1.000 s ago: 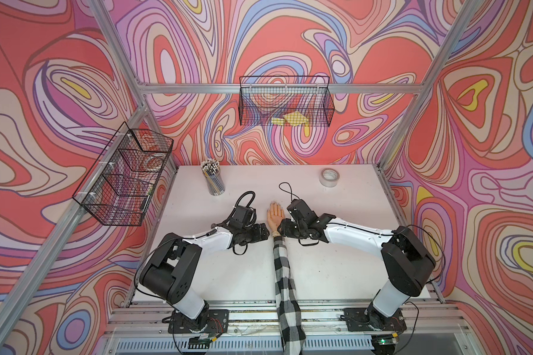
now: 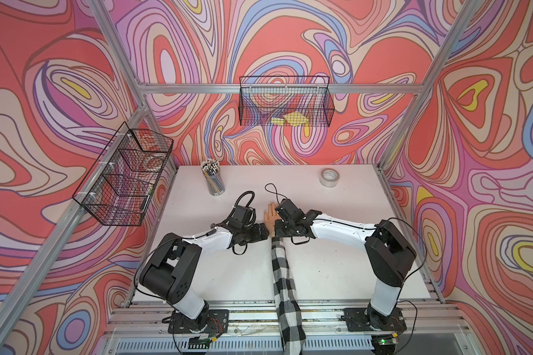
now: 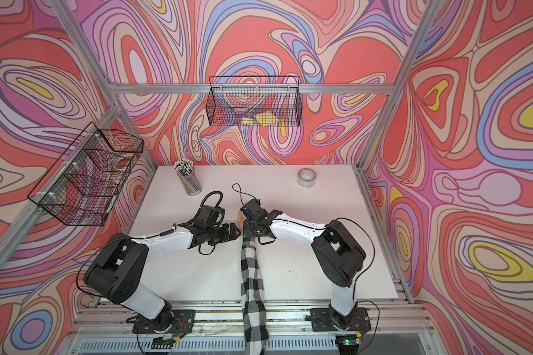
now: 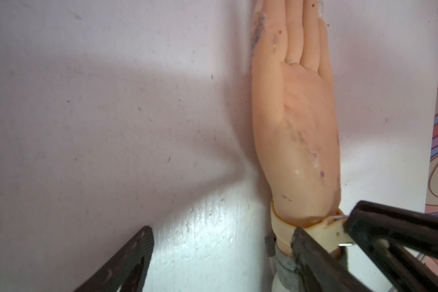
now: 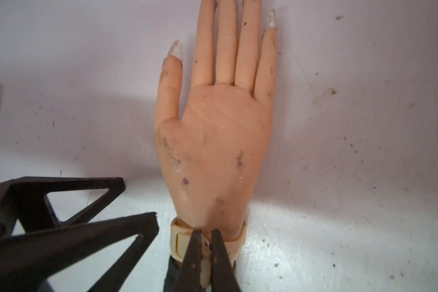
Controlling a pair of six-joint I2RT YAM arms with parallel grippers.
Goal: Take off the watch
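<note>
A beige watch strap goes around the wrist of an artificial hand (image 5: 214,150) lying palm up; its buckle side (image 5: 179,243) shows in the right wrist view. My right gripper is over the wrist at the strap, its fingers shut together; a beige sliver shows at the narrow gap, but I cannot tell whether it is gripped. On the hand's left side my left gripper stands open, one finger (image 4: 306,248) in front of the strap and the other over bare table. From above, the grippers cover the strap.
A checked sleeve (image 2: 284,284) runs from the hand to the table's front edge. At the back stand a cup of pencils (image 2: 214,180) and a roll of tape (image 2: 329,177). White table (image 2: 219,278) is clear on both sides.
My right gripper has moved left, from the hand's right side to over the wrist. The hand has shifted slightly left. The left arm has stayed still.
</note>
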